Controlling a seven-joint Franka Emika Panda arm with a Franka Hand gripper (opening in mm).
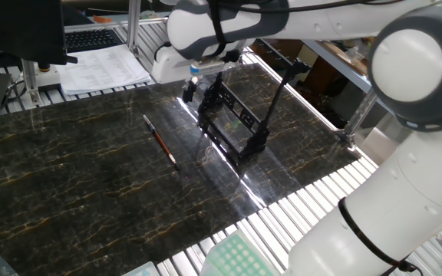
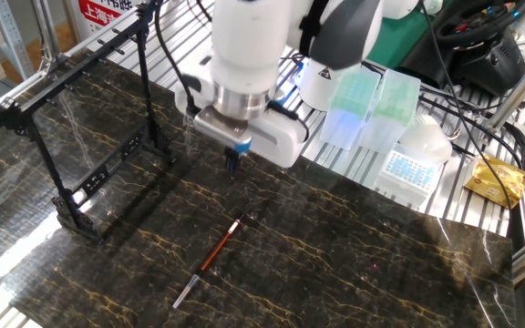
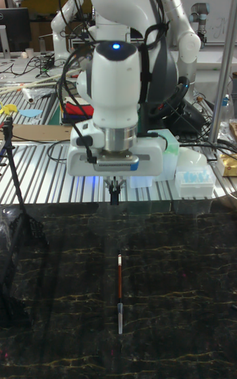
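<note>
A slim brush-like pen [image 2: 213, 256] with a reddish-brown shaft lies flat on the dark marbled tabletop [image 2: 335, 264]. One end is a clear cap [image 3: 120, 319]; a short white band [image 3: 120, 261] marks the other, where a thin dark tip extends. My gripper [image 3: 114, 198] points down above the tabletop, on the far side of the pen in exterior view 3 and apart from it. Its dark fingers [image 2: 232, 160] sit close together, and nothing shows between them. A black frame-like rack [image 1: 232, 123] stands on the tabletop beside the gripper.
Translucent boxes [image 2: 352, 100] and a white tip rack [image 2: 408, 176] stand on the slatted surface beyond the tabletop edge, along with a yellow packet [image 2: 497, 182]. Papers [image 1: 104, 70] lie off the tabletop in exterior view 1. The tabletop around the pen is clear.
</note>
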